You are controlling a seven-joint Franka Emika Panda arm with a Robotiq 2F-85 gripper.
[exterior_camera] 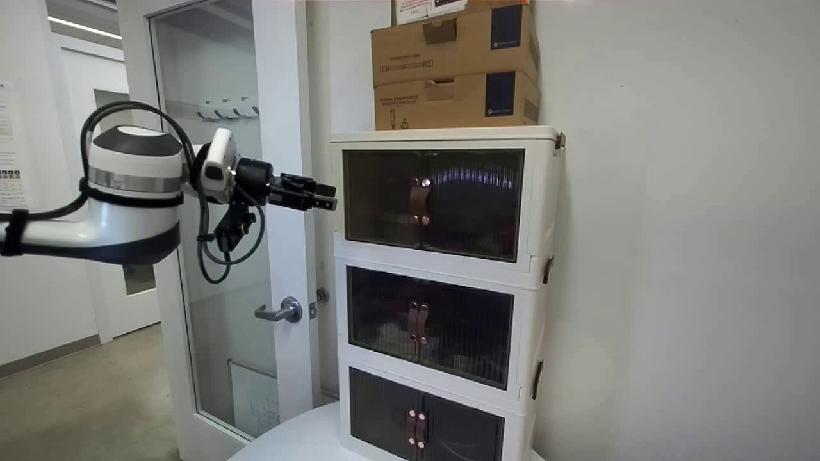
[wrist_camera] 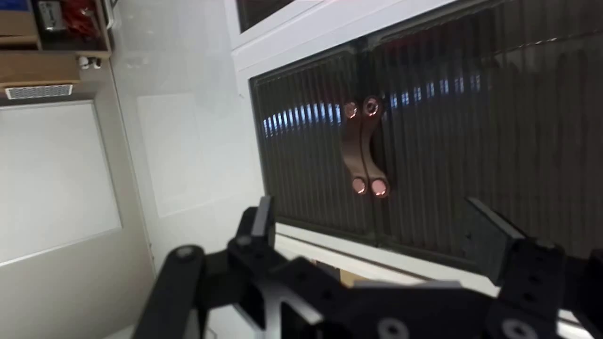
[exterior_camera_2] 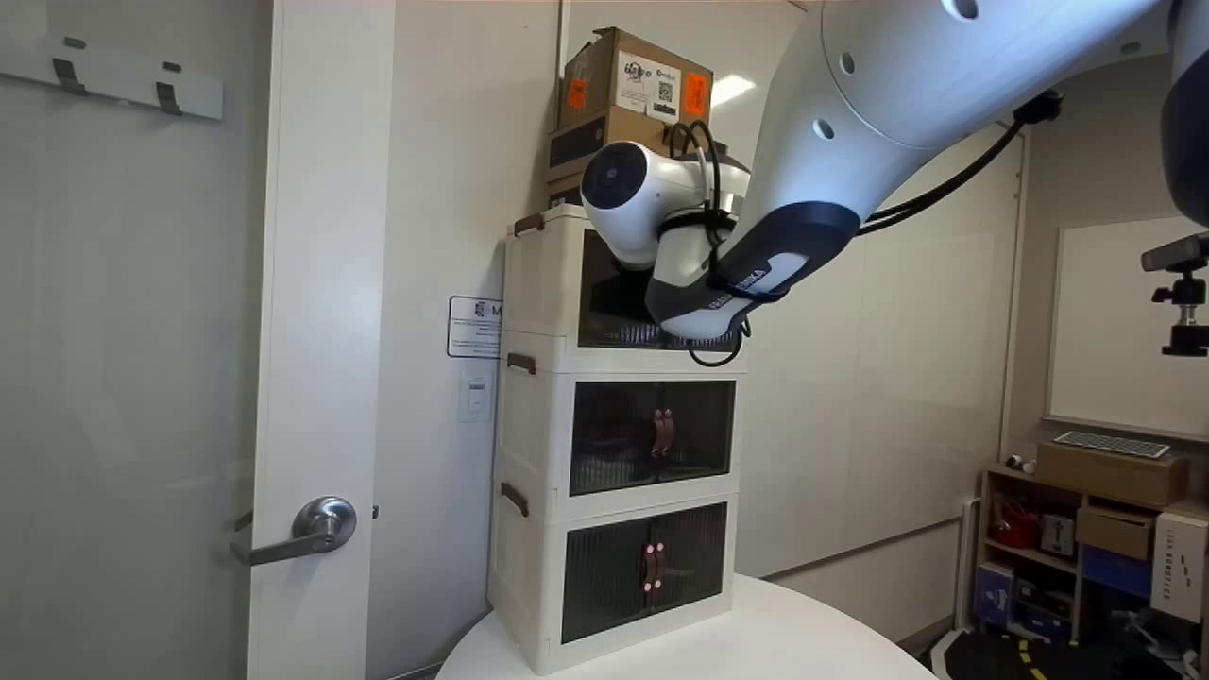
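A white cabinet of three stacked units (exterior_camera: 542, 207) stands with all its dark ribbed doors closed. In the wrist view, the paired brown strap handles (wrist_camera: 354, 149) with copper studs run side by side where the two doors of one unit meet. My gripper is open, its fingers wide apart and nothing between them. In exterior view 1 the gripper (exterior_camera: 328, 198) hangs in front of the top unit's left side, apart from the top handles (exterior_camera: 419, 203). The arm hides the gripper and the top handles in exterior view 2.
Cardboard boxes (exterior_camera: 453, 61) are piled on top of the cabinet. The cabinet rests on a round white table (exterior_camera_2: 793, 635). A glass door with a lever handle (exterior_camera: 288, 310) is left of it. Open air lies between the gripper and the cabinet front.
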